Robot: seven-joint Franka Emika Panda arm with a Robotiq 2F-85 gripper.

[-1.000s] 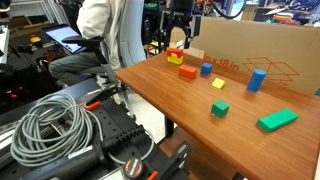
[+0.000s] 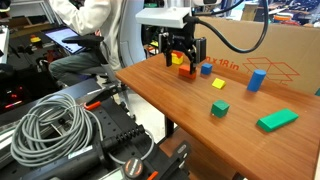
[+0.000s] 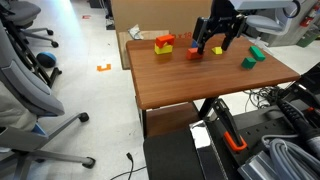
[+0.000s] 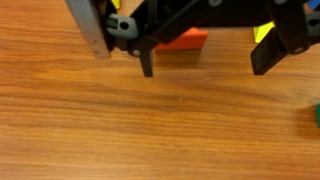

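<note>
My gripper (image 2: 181, 68) is open, low over the table's back half, with nothing held between its fingers. Close by it sits a red block (image 2: 187, 73); in the wrist view this red block (image 4: 184, 39) shows just behind the gap, partly covered by the left finger (image 4: 147, 62). The right finger (image 4: 265, 58) stands well apart from it. A yellow block with a red piece on top (image 3: 164, 44) stands left of the gripper in exterior view 2. Exterior view 1 shows that yellow block (image 2: 177, 57) partly hidden behind the gripper.
A small blue block (image 2: 206, 69), a yellow block (image 2: 217, 84) and a blue cylinder (image 2: 257, 80) lie toward the back. Nearer are a green block (image 2: 220, 108) and a long green block (image 2: 277, 121). The front middle of the wooden table (image 2: 180, 100) is bare.
From above the yellow-and-red stack, the gripper has come down and forward to beside the single red block. The blocks appear unmoved.
</note>
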